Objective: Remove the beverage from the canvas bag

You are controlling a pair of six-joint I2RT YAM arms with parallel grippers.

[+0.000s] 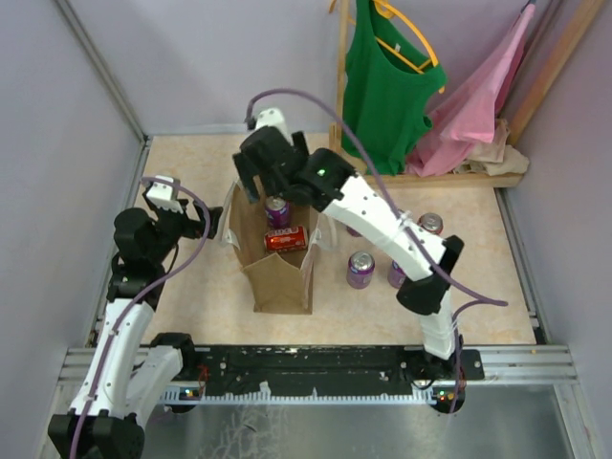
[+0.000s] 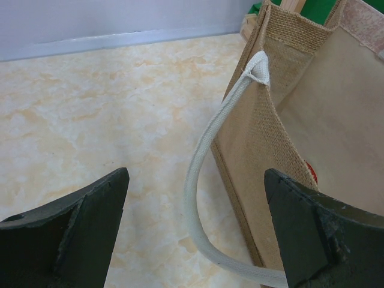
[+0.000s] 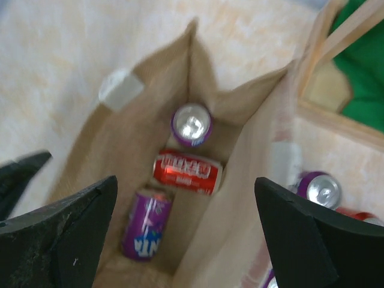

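Observation:
The tan canvas bag (image 1: 279, 287) stands open-topped on the table. Inside it, in the right wrist view, are an upright purple can (image 3: 191, 125), a red can (image 3: 187, 172) on its side and another purple can (image 3: 147, 225) lying nearest the camera. Over the bag's far end hangs my right gripper (image 1: 273, 167), open and empty, its fingers (image 3: 303, 231) wide apart above the cans. My left gripper (image 1: 203, 215) is open at the bag's left side. The white handle (image 2: 195, 198) loops between its fingers, one of which (image 2: 318, 231) overlaps the bag's wall in view.
Several cans stand right of the bag, among them a purple can (image 1: 360, 270) and a can (image 1: 430, 223) farther back. Behind them a wooden rack carries a green top (image 1: 387, 96) and a pink cloth (image 1: 469, 105). Table (image 1: 177, 296) left of the bag is clear.

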